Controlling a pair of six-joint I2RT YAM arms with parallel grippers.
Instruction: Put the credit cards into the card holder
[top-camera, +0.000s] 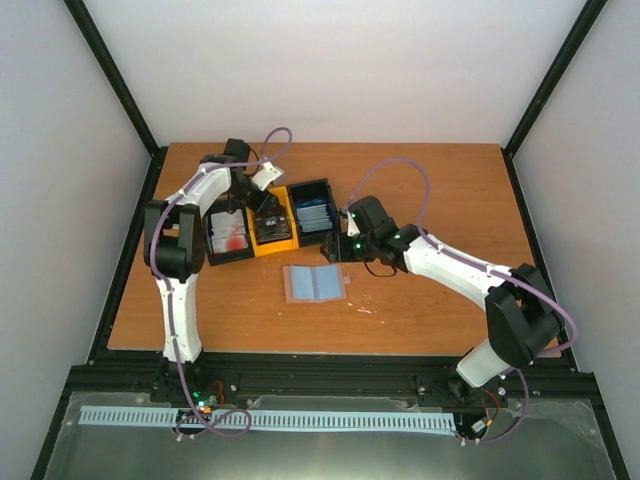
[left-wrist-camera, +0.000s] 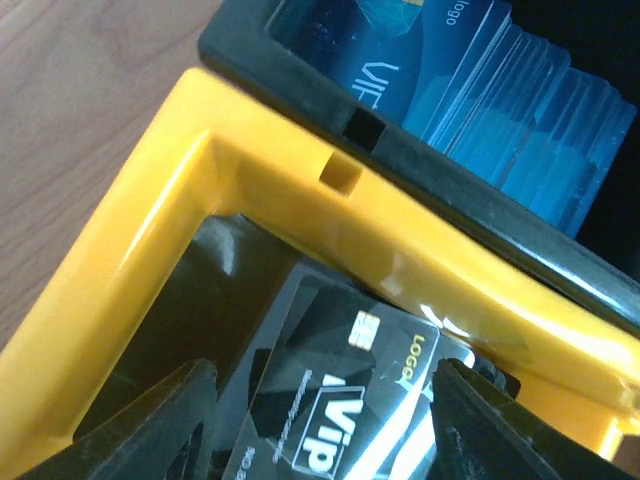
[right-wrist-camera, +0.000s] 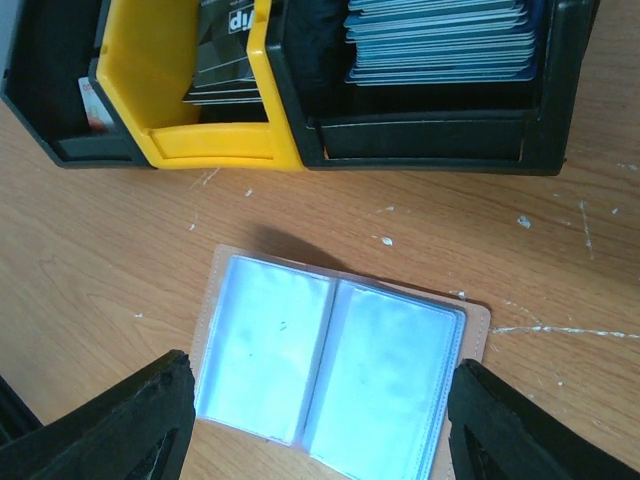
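Black cards (left-wrist-camera: 330, 390) marked "Vip" lie stacked in the yellow bin (left-wrist-camera: 190, 210). Over that bin is my left gripper, its fingers spread apart with the top card seen between them; whether they touch it I cannot tell. The card holder (right-wrist-camera: 330, 360), clear with pale blue pockets, lies opened flat on the table in the right wrist view. My right gripper is open above the holder's far side, nothing between its fingers. Blue cards (right-wrist-camera: 440, 40) stand in the right-hand black bin (right-wrist-camera: 430, 140).
The left-hand black bin (top-camera: 229, 257) contains white and red cards (top-camera: 229, 230). All three bins stand side by side behind the holder. Bare table (top-camera: 440, 310) is free to the right and in front.
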